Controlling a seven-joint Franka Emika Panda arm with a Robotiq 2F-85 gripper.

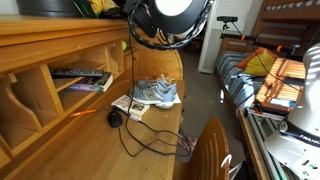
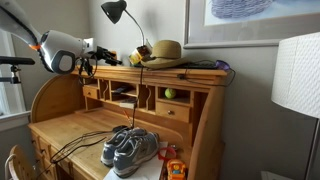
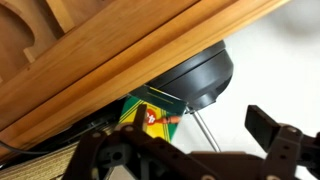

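Observation:
In the wrist view my gripper stands open, its two dark fingers wide apart. No object is held between them. Just beyond the fingers are a round black base with a thin metal rod and a green, yellow and red item, beside the wooden top edge of the desk. In exterior view 2 the gripper hovers at the left end of the hutch top, left of a black lamp and a yellow-and-black object. The fingertips are too small to make out there.
A brown hat rests on the hutch top. Grey shoes, a black mouse and cables lie on the desktop, with books in a cubby. A green ball sits in another. The near desktop is mostly clear.

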